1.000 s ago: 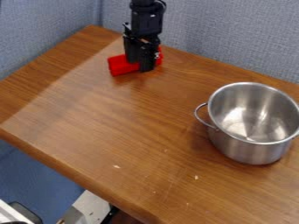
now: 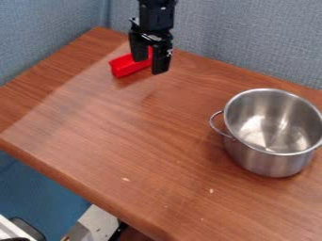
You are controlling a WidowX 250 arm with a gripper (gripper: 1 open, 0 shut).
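My black gripper [image 2: 150, 55] is open at the back of the wooden table [image 2: 126, 151], hanging over a red block [image 2: 126, 66] that lies on the tabletop. The block's right end is partly hidden behind the gripper. Whether the fingers touch the block I cannot tell.
A steel pot [image 2: 270, 132] with a wire handle stands at the right of the table. The middle and left of the table are clear. Grey-blue padded walls border the back and left. A blue area lies past the near left edge.
The gripper rose. The red block sits slightly further left and at a different angle than a second ago.
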